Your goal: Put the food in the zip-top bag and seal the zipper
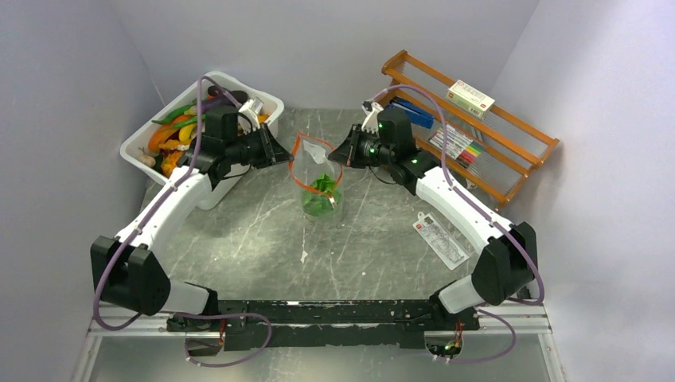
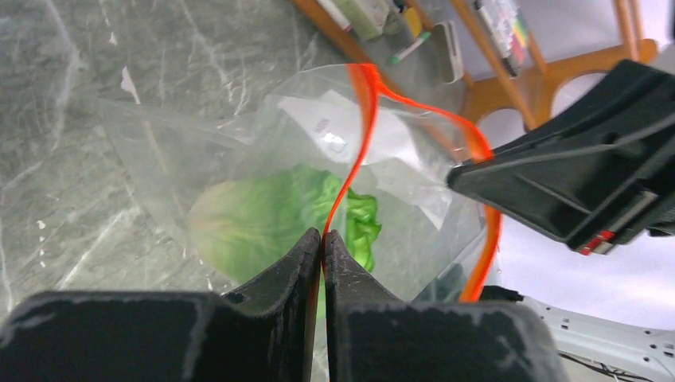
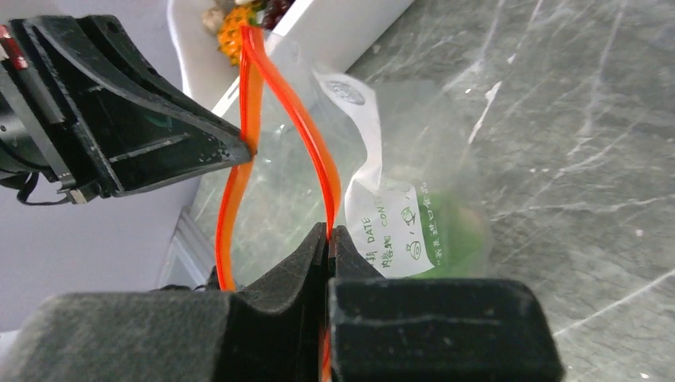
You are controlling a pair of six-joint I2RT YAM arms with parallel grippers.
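Note:
A clear zip top bag (image 1: 318,199) with an orange zipper (image 3: 309,143) hangs between my grippers, mouth open, with green leafy food (image 2: 271,215) inside. My left gripper (image 1: 288,157) is shut on one side of the zipper, which enters between its fingertips in the left wrist view. My right gripper (image 1: 333,157) is shut on the opposite zipper side; in the right wrist view the orange strip runs into the seam between its fingertips. A white label on the bag partly covers the food in the right wrist view.
A white bin of vegetables (image 1: 135,145) sits at back left, a wooden rack (image 1: 517,127) at back right, and a flat card (image 1: 440,240) at right. The front middle of the table is clear.

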